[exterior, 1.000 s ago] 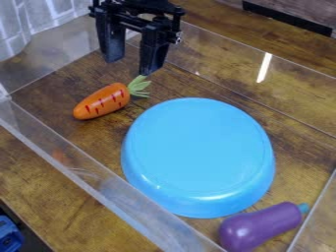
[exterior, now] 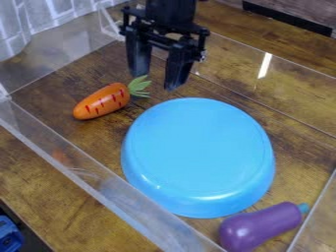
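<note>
My black gripper (exterior: 157,61) hangs at the top centre of the camera view, open, with its two fingers apart and nothing between them. Below it to the left an orange toy carrot (exterior: 100,101) with green leaves lies on the wooden floor. A large light-blue round plate or lid (exterior: 197,156) covers the middle. A purple toy eggplant (exterior: 258,225) lies at the lower right, near the clear wall.
Clear plastic walls (exterior: 79,172) border the wooden area on several sides. A white cloth (exterior: 33,25) is at the top left, and a blue object (exterior: 8,234) lies outside at the lower left. The wood right of the gripper is clear.
My gripper has moved to the right, from above the carrot toward the area over the carrot's leaves and the plate's upper edge. The objects have not moved.
</note>
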